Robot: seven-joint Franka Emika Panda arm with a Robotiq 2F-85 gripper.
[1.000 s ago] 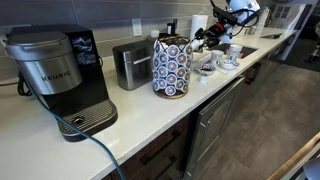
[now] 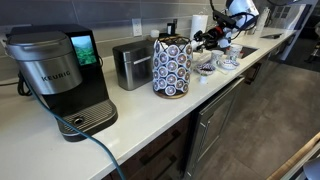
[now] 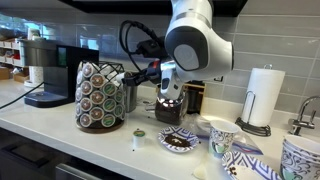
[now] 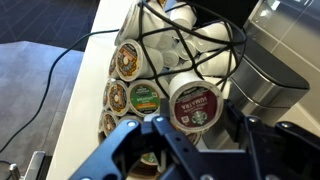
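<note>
A coffee pod with a red and white lid (image 4: 195, 106) sits between the fingers of my gripper in the wrist view, its lid turned to the camera. The fingers are shut on it. Behind it stands the wire pod rack (image 2: 172, 68), filled with several pods. In exterior view 2 my gripper (image 3: 136, 77) is close beside the right side of the rack (image 3: 98, 100); the held pod is hard to make out there. Whether the pod touches the rack cannot be told.
A single pod with a green lid (image 3: 139, 139) stands on the counter. Patterned plates (image 3: 180, 139) and cups (image 3: 222, 138) lie to the right. A Keurig coffee maker (image 2: 65, 85) and a stainless steel box (image 2: 133, 64) stand along the wall. The counter's front edge is clear.
</note>
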